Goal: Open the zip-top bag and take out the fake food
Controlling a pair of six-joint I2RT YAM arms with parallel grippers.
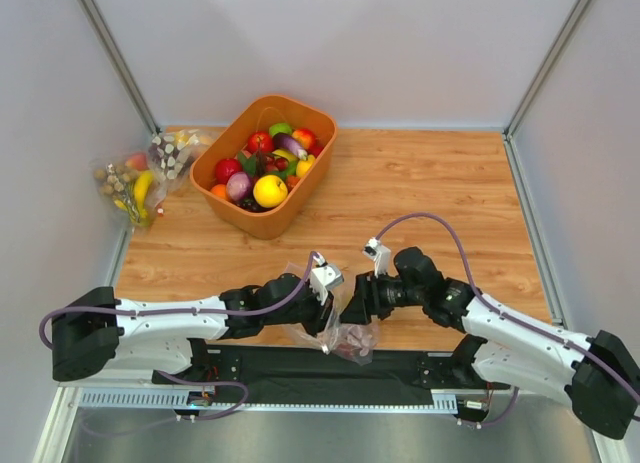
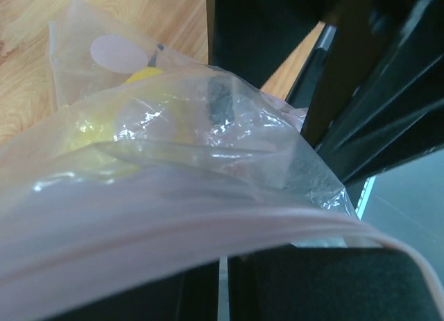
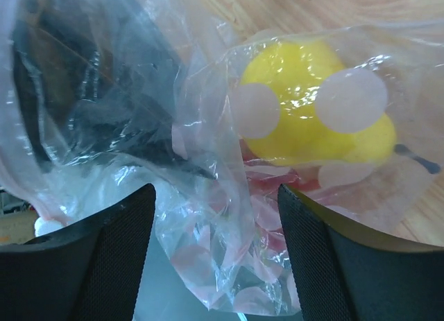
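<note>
A clear zip top bag (image 1: 357, 341) lies at the table's front edge. Through its film show a yellow food piece (image 3: 298, 102) and reddish pieces (image 3: 267, 217). My left gripper (image 1: 325, 325) is shut on nothing, its fingers inside the bag's opening; the pale zip rim (image 2: 208, 232) crosses over its fingers in the left wrist view, hiding part of them. From the right, my right gripper (image 1: 358, 311) reaches over the bag. Its fingers (image 3: 114, 255) stand apart, with crumpled film and the reddish pieces seen between and beyond them; whether they touch the film I cannot tell.
An orange bin (image 1: 262, 223) full of fake fruit and vegetables stands at the back left. Beside it on the left rest two filled clear bags, one with a banana (image 1: 142, 191). The table's right and back right (image 1: 440, 183) are free.
</note>
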